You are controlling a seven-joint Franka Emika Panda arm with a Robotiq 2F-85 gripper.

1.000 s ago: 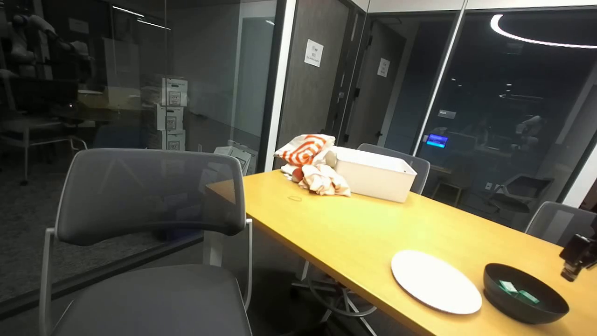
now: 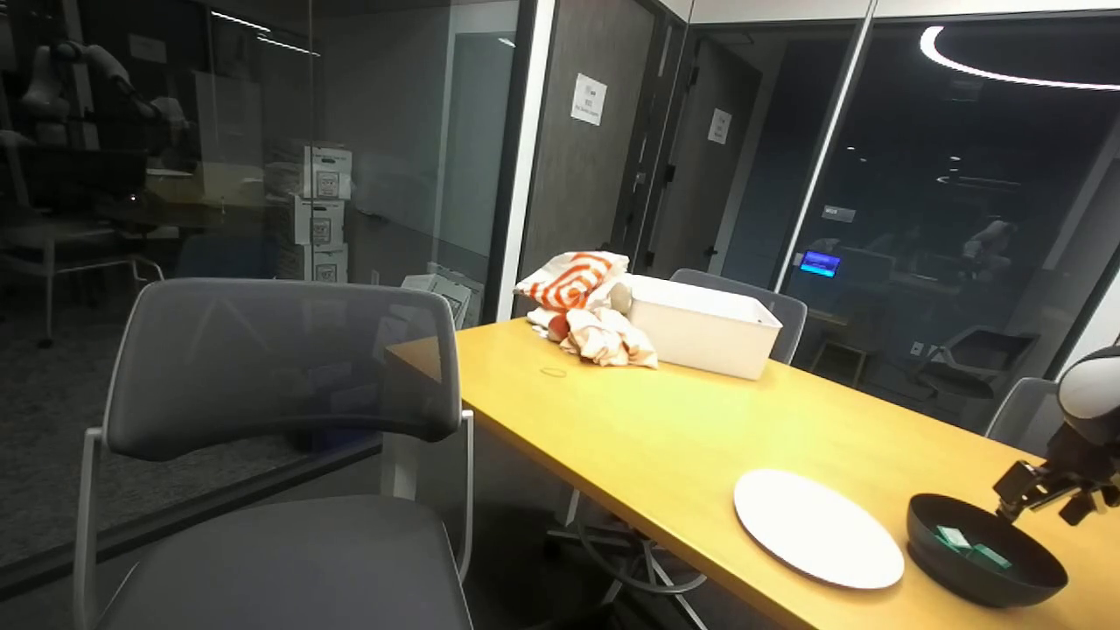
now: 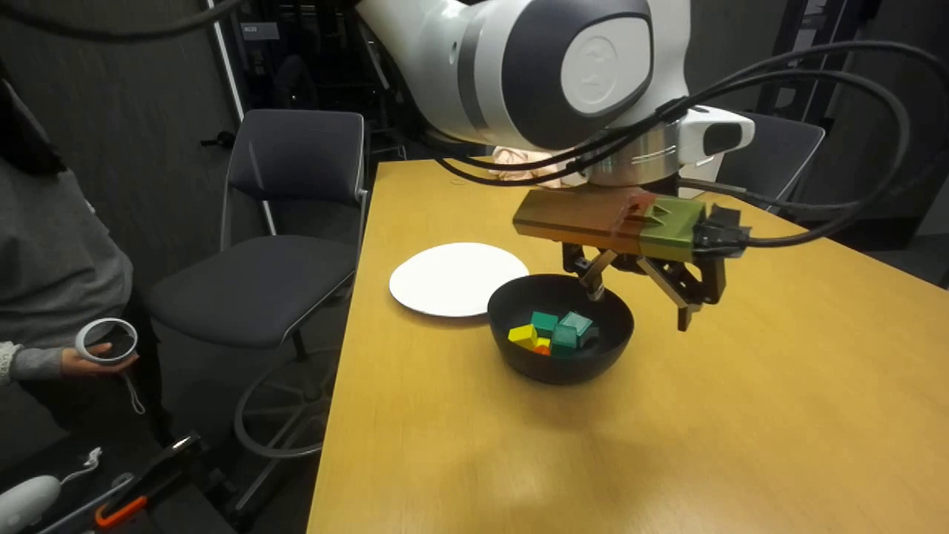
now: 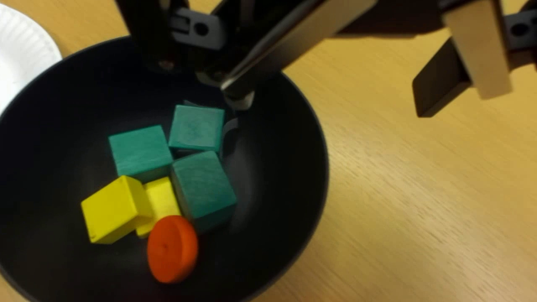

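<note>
The black bowl [image 3: 560, 366] stands on the table and holds several blocks and a disc. In the wrist view, green blocks [image 4: 204, 183] lie against a yellow block [image 4: 110, 211], with another yellow one partly covered. An orange-red disc [image 4: 172, 249] leans beside them. My gripper [image 3: 640, 305] is open and empty, its fingers wide apart. One finger [image 4: 297, 40] hangs over the bowl's interior near the rim; the other is outside it, above bare table. To the bowl's side lies an empty white plate [image 2: 819, 528].
A white bin [image 2: 698, 331] and a crumpled red-and-white bag [image 2: 574, 282] sit at the table's far end. A person [image 3: 62, 231] holding a controller stands beyond the table's left edge. Table [image 3: 801, 400] right of the bowl is clear.
In exterior view 1 my gripper has moved left, closer to the bowl, and more of the arm shows. The bowl, plate and far-end things stay put.
</note>
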